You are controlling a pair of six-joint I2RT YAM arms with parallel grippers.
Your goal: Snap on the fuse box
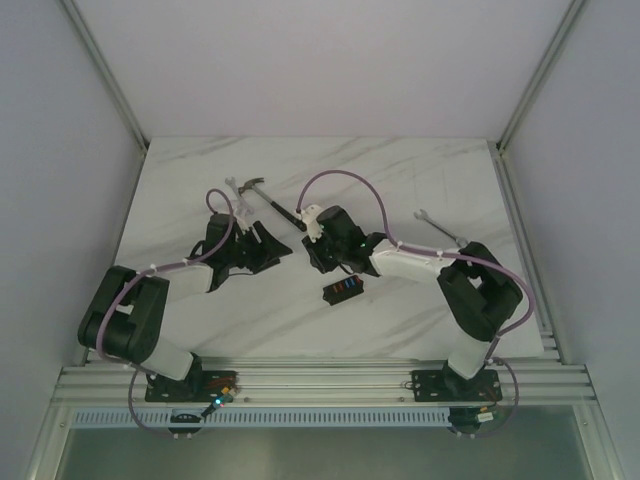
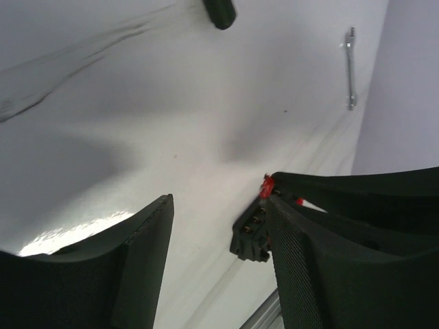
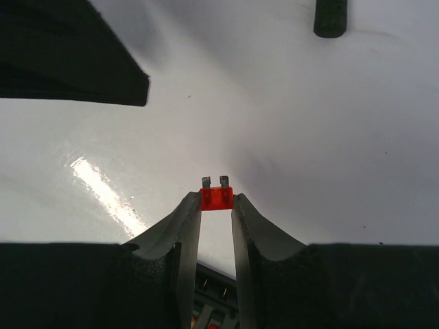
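The black fuse box (image 1: 343,290) lies on the table front of center, partly seen at the bottom of the right wrist view (image 3: 212,295) and behind the fingers in the left wrist view. My right gripper (image 1: 318,258) is shut on a red fuse (image 3: 216,199), its two metal prongs pointing away from the fingers, held above bare table beside the box. My left gripper (image 1: 272,258) is part open to the left of the right one, with nothing seen between its fingers.
A hammer (image 1: 280,208) and a wrench (image 1: 232,187) lie at the back left; another wrench (image 1: 432,222) lies at the right. Bare table surrounds the fuse box.
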